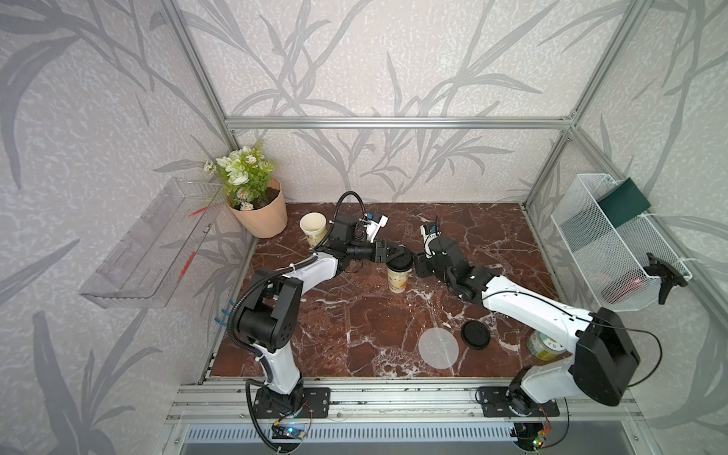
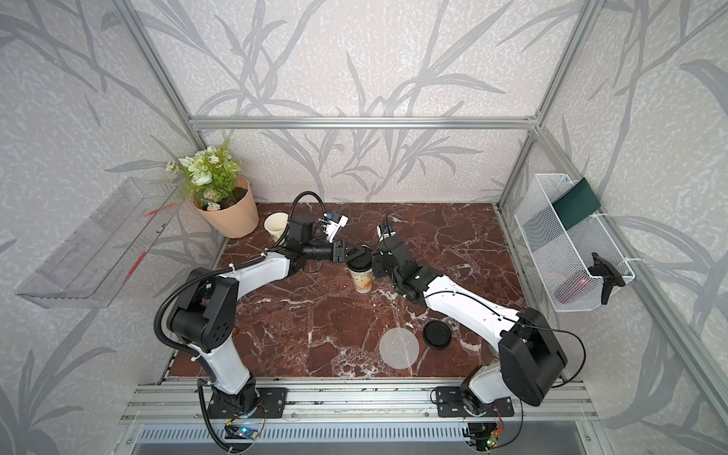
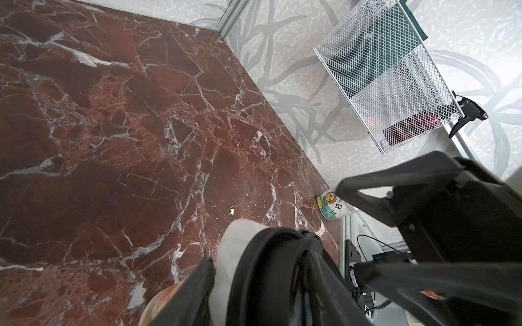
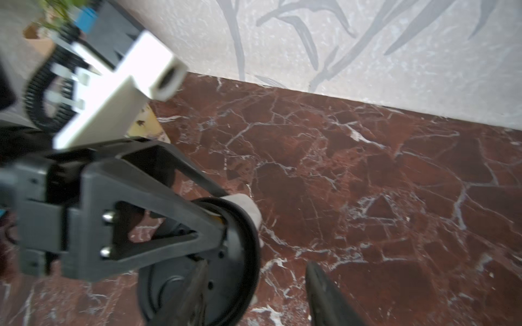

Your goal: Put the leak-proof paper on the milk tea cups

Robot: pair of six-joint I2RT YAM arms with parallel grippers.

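A patterned milk tea cup stands mid-table, topped by a tilted black lid with white paper at its edge. My left gripper is at the lid from the left, its fingers around the lid's edge; how tightly is unclear. My right gripper is against the cup's right side at lid height; its fingertips are blurred and what lies between them is unclear. A second, uncovered cup stands at back left. A translucent round sheet lies at the front beside a second black lid.
A flowerpot fills the back-left corner. A clear tray and a white mesh basket hang at the sides. A can sits at front right under the right arm. The table's back right is clear.
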